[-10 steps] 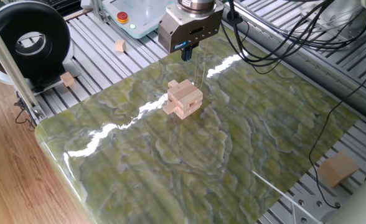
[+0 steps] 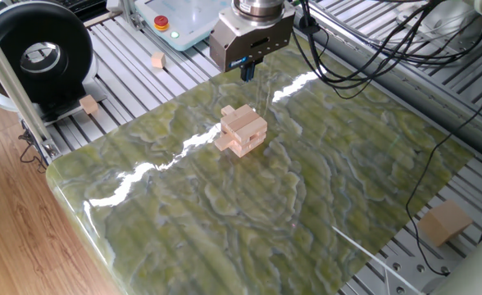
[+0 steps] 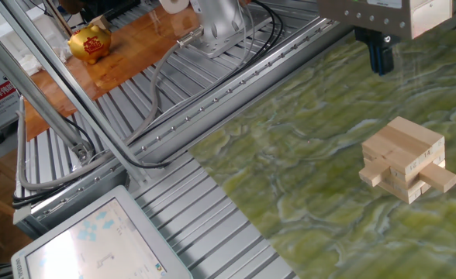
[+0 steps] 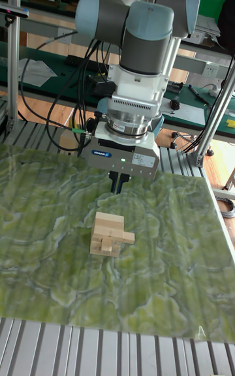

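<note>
A small block stack of light wooden pieces (image 2: 243, 129) sits on the green marbled board (image 2: 175, 221). In exterior view 2, the wooden stack (image 3: 403, 151) has two bars jutting out of its lower sides. The same stack (image 4: 109, 232) is near the middle of the board in exterior view 3. My gripper (image 2: 247, 79) hangs above the board, behind the stack as exterior view 1 sees it, and apart from it. Its black fingers (image 4: 119, 182) are close together at the middle of the gripper body, and nothing shows between them.
Loose wooden blocks (image 2: 158, 60) lie on the slatted metal table off the board, with a larger wooden block (image 2: 445, 223) at the right. A teach pendant (image 3: 100, 244) lies beside the board. Cables (image 2: 380, 49) hang near the arm. Most of the board is bare.
My gripper has shifted very slightly to the right in exterior view 1. The wooden stack has stayed where it was.
</note>
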